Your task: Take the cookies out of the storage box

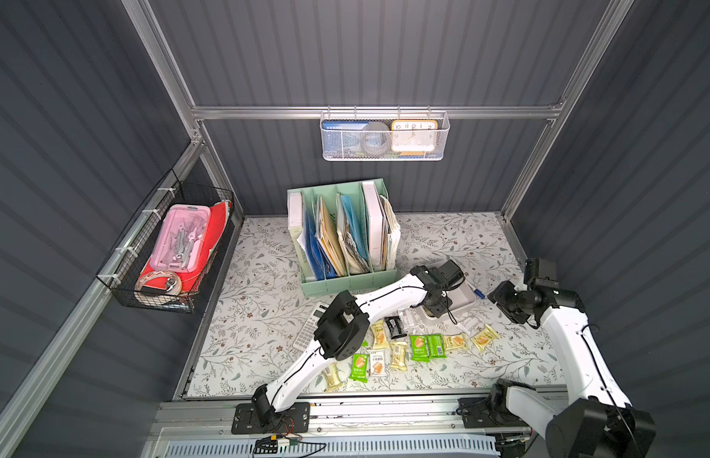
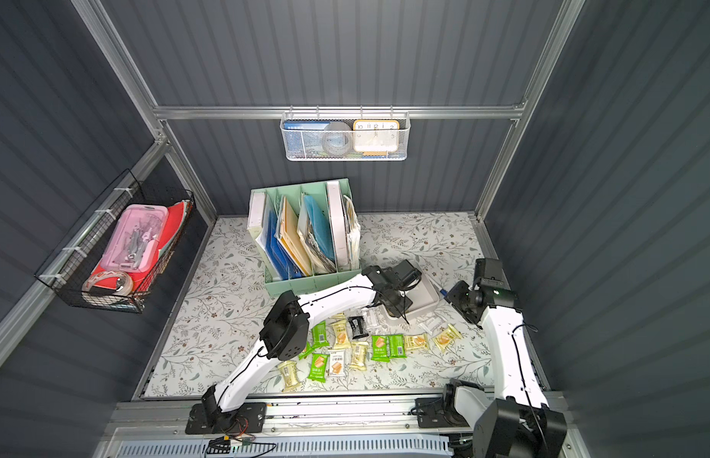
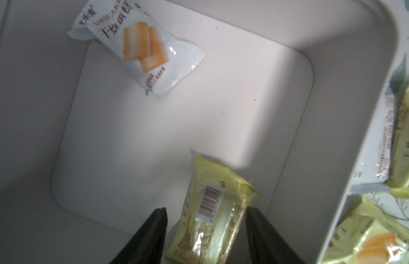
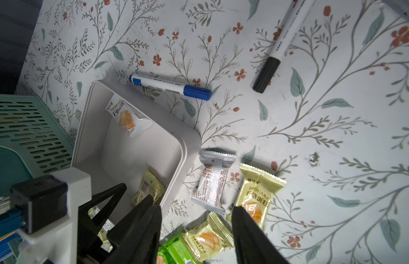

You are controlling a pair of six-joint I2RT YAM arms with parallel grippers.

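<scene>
The pale storage box [image 4: 164, 127] holds two wrapped cookies: a white pack [image 3: 138, 50] and a yellow pack [image 3: 211, 209]. My left gripper is down inside the box, open, a fingertip to either side of the yellow pack. My right gripper hangs over the table right of the box, open with nothing seen held between its fingers. Several packs lie outside, including a green one [image 1: 419, 347].
A green file organizer [image 1: 332, 286] stands behind the box at left. A blue marker [image 4: 169, 85] and a black marker [image 4: 283, 44] lie right of the box. A wire basket [image 1: 347, 145] hangs on the back wall.
</scene>
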